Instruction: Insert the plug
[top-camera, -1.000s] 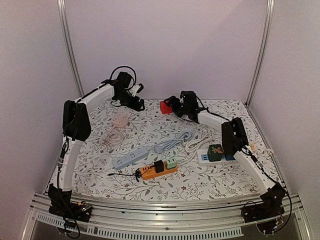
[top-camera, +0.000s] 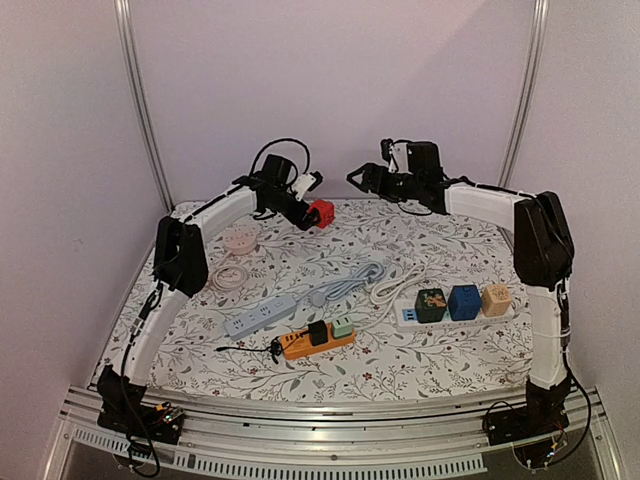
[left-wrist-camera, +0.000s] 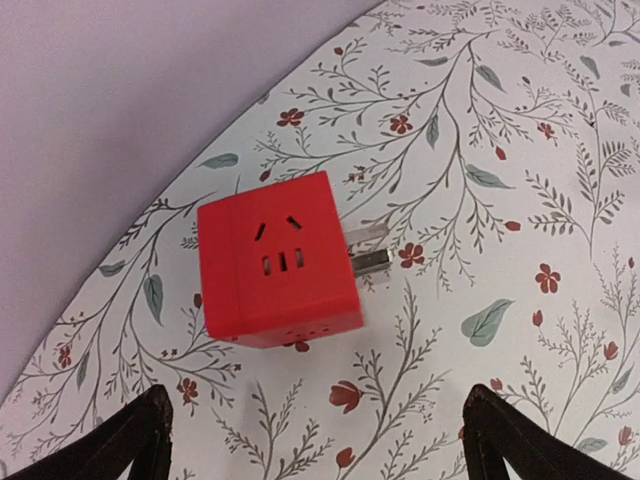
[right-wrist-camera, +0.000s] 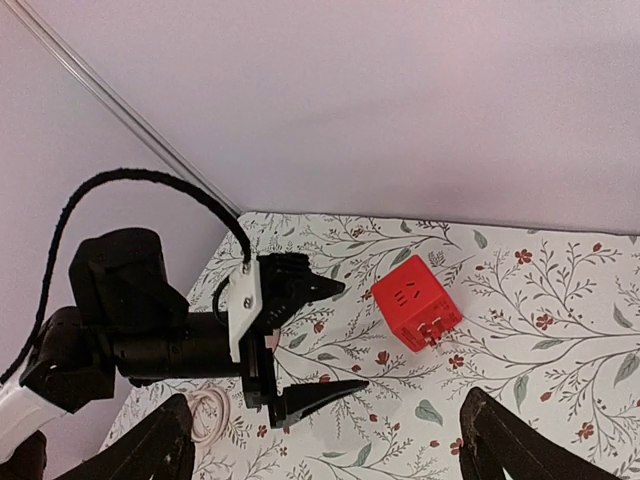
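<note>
A red cube plug (left-wrist-camera: 280, 258) lies on the patterned table near the back wall, slot face up, its metal prongs (left-wrist-camera: 370, 262) pointing right in the left wrist view. My left gripper (top-camera: 312, 205) is open close to the cube's left side; its fingers (right-wrist-camera: 318, 400) are spread and do not hold it. Farther right, my right gripper (top-camera: 358, 181) hangs open with empty fingers, apart from the red cube (right-wrist-camera: 416, 302). Toward the front lie a white power strip (top-camera: 262, 316), an orange strip (top-camera: 318, 340) and another white strip (top-camera: 408, 314).
The orange strip carries a black plug (top-camera: 318, 332) and a green cube (top-camera: 342, 327). Dark, blue (top-camera: 464, 302) and tan cubes stand on the right strip. Coiled cables (top-camera: 355, 280) cross the middle. A pink round item (top-camera: 240, 239) is at left. Back right is bare.
My right gripper was at the red cube and has drawn back to the right and up. The left gripper has moved right, close to the cube. The cube's position shifted slightly.
</note>
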